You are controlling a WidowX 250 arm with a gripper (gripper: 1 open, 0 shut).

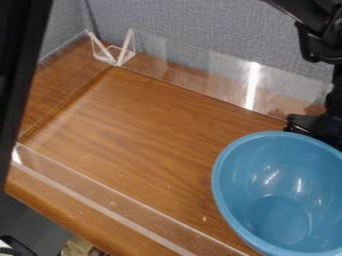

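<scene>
A blue plastic bowl point(274, 225) sits upright on the wooden surface point(147, 135) at the lower right, open side up and empty. The black robot arm point(321, 40) comes in from the top right, and its lower dark part stands behind the bowl's rear right rim. The gripper's fingertips are not clearly visible, so whether it touches the bowl cannot be made out.
Clear plastic walls point(201, 81) edge the surface, with a white corner bracket point(112, 56) at the back left. The middle and left of the surface are clear. A dark vertical shape fills the left edge.
</scene>
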